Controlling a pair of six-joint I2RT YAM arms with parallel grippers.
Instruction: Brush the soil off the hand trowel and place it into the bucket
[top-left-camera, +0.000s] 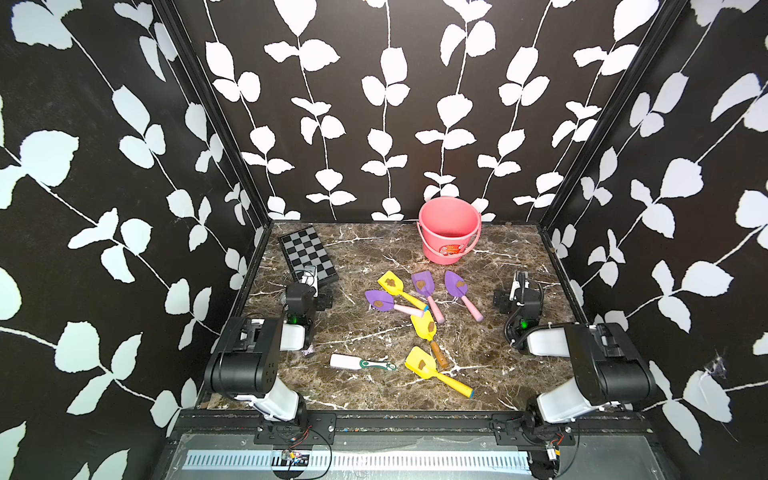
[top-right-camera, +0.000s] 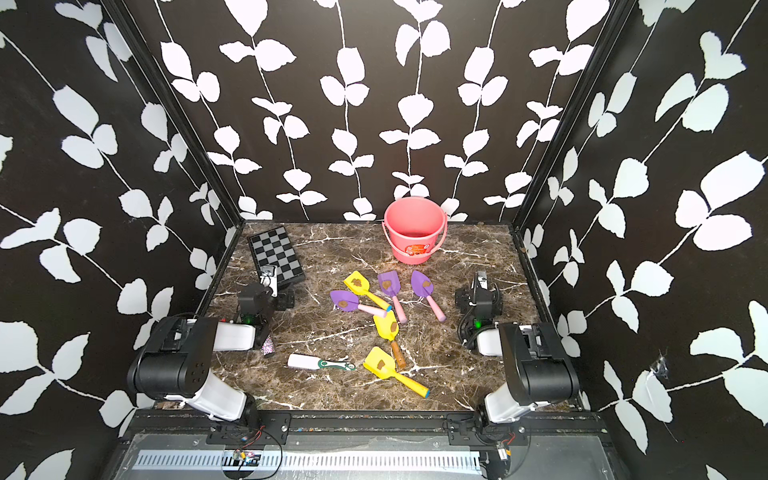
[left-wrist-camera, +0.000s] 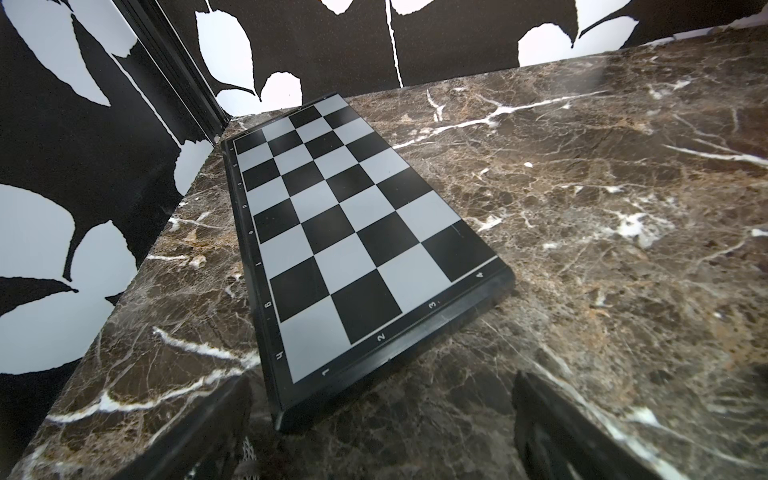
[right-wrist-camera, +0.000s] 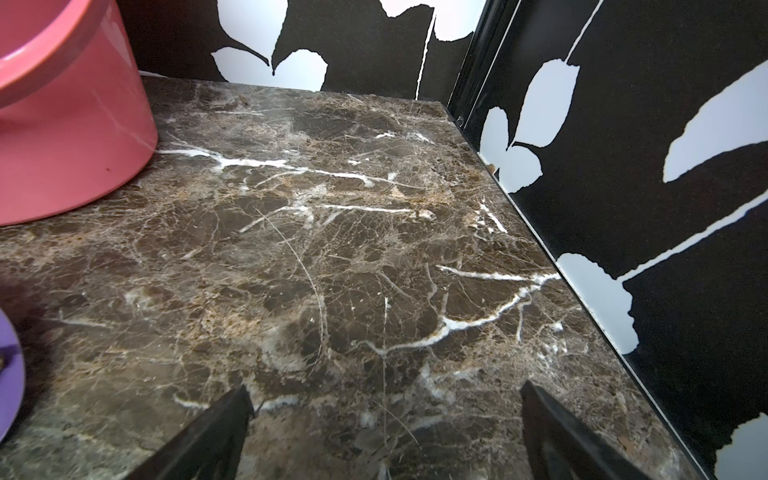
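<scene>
Several hand trowels with brown soil patches on their blades lie in the middle of the table. Three are yellow: a back yellow trowel (top-left-camera: 391, 282), a middle yellow trowel (top-left-camera: 424, 325) with a brown handle, and a front yellow trowel (top-left-camera: 421, 362). Three are purple with pink handles: left (top-left-camera: 379, 300), centre (top-left-camera: 424, 282) and right (top-left-camera: 456, 284). A brush (top-left-camera: 347, 362) with white bristles and a green-white handle lies front left. Behind the trowels stands the pink bucket (top-left-camera: 445, 247). My left gripper is open and empty, by the chessboard. My right gripper is open over bare table, right of the trowels.
A black-and-grey chessboard (left-wrist-camera: 352, 216) lies at the back left, just ahead of the left gripper. A small patterned item (top-right-camera: 268, 345), partly hidden, is beside the left arm. Dark leaf-patterned walls close off the back and sides. The back right of the table is free.
</scene>
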